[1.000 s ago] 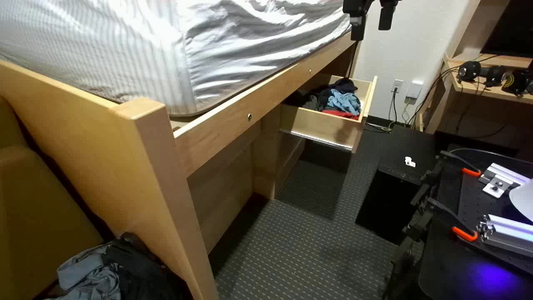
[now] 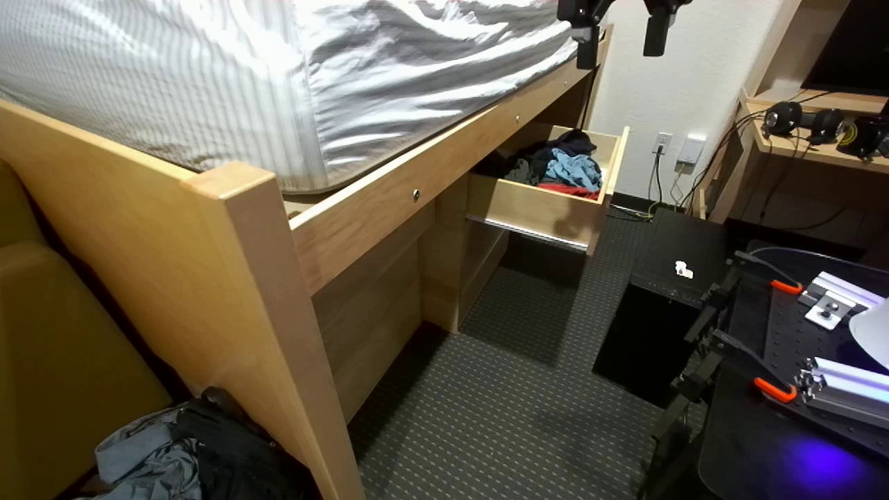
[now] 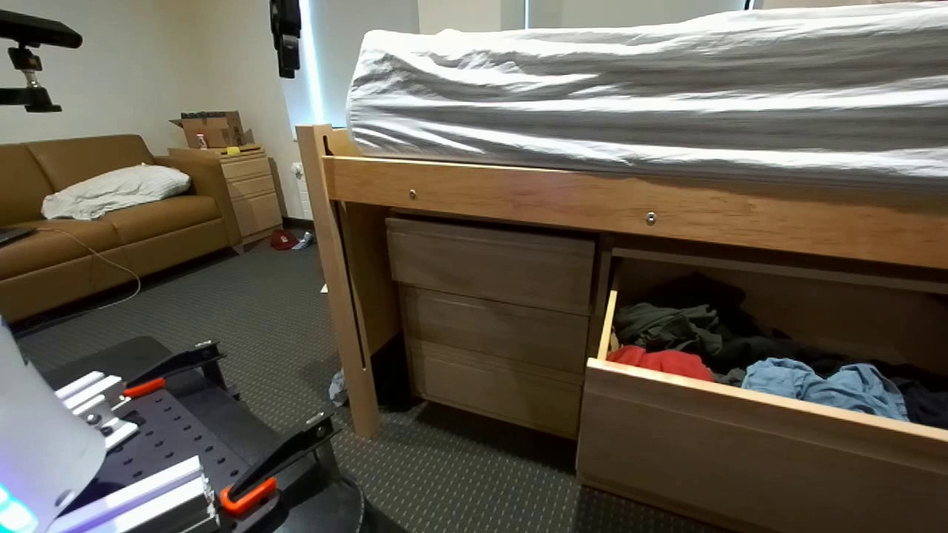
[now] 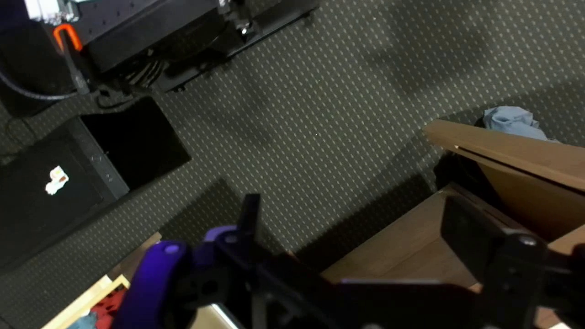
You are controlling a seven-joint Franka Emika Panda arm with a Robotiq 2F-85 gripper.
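Wide apart stand the fingers of my gripper, with nothing between them. From the side, the same gripper [image 2: 622, 51] hangs high at the top edge, in front of the white wall and above the pulled-out drawer. That wooden drawer [image 3: 755, 444] under the bed holds dark clothes, a red cloth [image 3: 662, 360] and a light blue cloth [image 3: 826, 386]. In the wrist view, only a corner with red cloth [image 4: 109, 307] shows at the lower left, partly covered by the gripper. The gripper touches none of these.
The bed's corner post [image 2: 275, 333] and side rail [image 2: 450, 183] border the carpet. A black box [image 2: 679, 250] stands beside the black table [image 2: 750, 433]. Grey and black clothes [image 2: 183, 450] lie by the post. Open carpet [image 4: 312, 131] fills the middle.
In exterior view 1 my gripper's fingers appear farther apart than a second ago, and the gripper sits slightly differently. The drawer and clothes look unchanged.
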